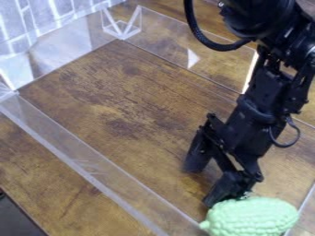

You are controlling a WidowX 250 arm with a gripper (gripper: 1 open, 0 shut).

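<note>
A pale green, bumpy oblong toy [250, 217], shaped like a vegetable, lies at the bottom right of the camera view inside a clear-walled enclosure. My black gripper [209, 176] hangs low over the wooden surface just above it, open, its two fingers apart. The lower finger is close to the toy's upper edge; I cannot tell if it touches.
Clear plastic walls [74, 166] bound the wooden floor [110, 101] on the sides and back. The middle and left of the enclosure are empty. A pale patterned cloth [37, 23] is at the back left.
</note>
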